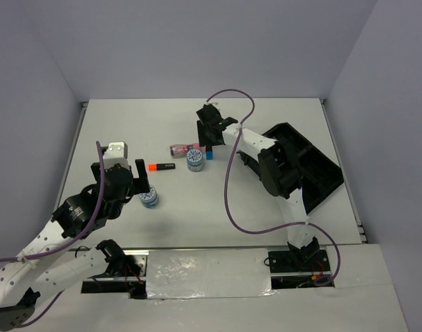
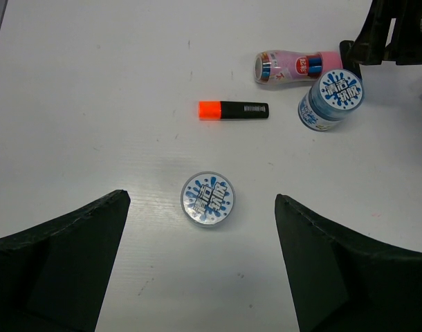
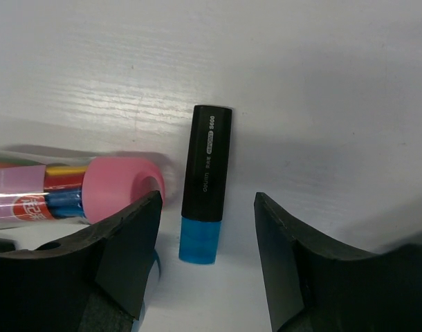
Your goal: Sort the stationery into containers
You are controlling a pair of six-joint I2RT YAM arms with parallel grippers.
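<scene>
A blue-and-black highlighter (image 3: 205, 169) lies between the spread fingers of my right gripper (image 1: 208, 138), which hovers over it, part open. Beside it are a pink-capped clear bottle (image 2: 290, 67) and a blue jar (image 2: 331, 100). An orange-and-black highlighter (image 2: 233, 110) lies farther left. A second blue jar (image 2: 207, 199) sits below my left gripper (image 1: 121, 177), which is open and empty over the table's left front.
A black compartmented container (image 1: 322, 173) fills the right side of the white table, partly hidden by my right arm. The back-left and front-middle of the table are clear.
</scene>
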